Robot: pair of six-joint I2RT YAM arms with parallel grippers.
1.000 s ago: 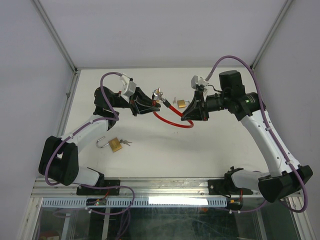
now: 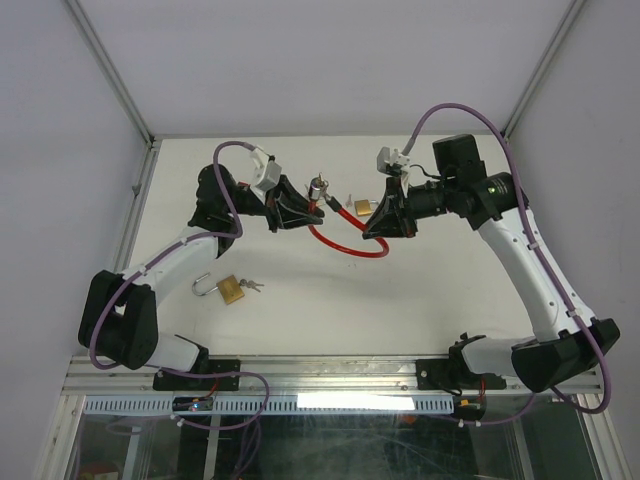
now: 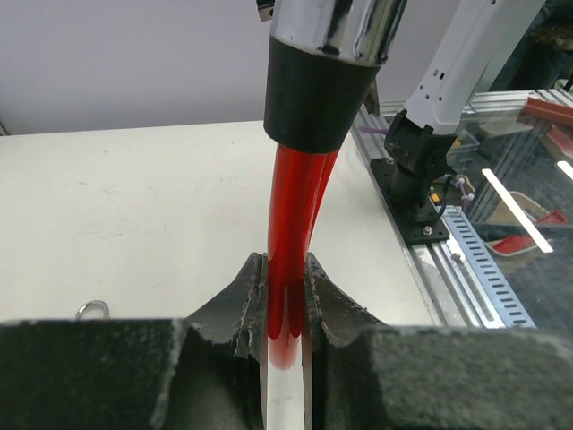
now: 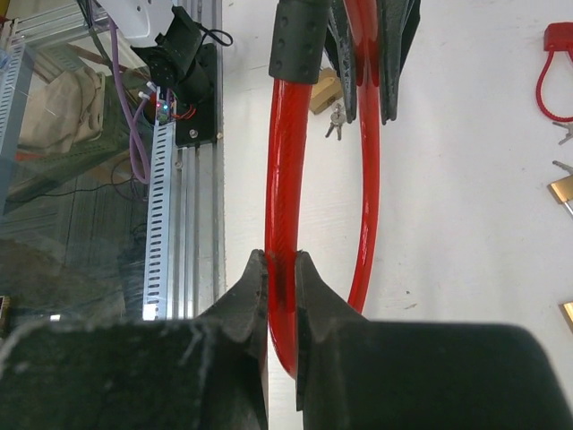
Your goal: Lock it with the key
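Observation:
A red cable lock (image 2: 345, 248) with silver metal end pieces (image 2: 318, 187) is held up between both arms, its cable looping below. My left gripper (image 2: 318, 217) is shut on the red cable; in the left wrist view the pads pinch the cable (image 3: 288, 215) just under a black collar and a chrome end. My right gripper (image 2: 370, 235) is shut on the cable's other end, and in the right wrist view the cable (image 4: 283, 170) runs up from between the pads to a dark sleeve (image 4: 299, 40). The metal ends meet or nearly meet; I cannot tell whether they are joined.
On the table's left lie an open brass padlock (image 2: 230, 289) and keys (image 2: 252, 284). Another brass padlock (image 2: 363, 207) is behind the cable. A small red lock (image 4: 559, 37) shows at the right wrist view's edge. The front right table area is clear.
Both grippers keep their hold on the cable.

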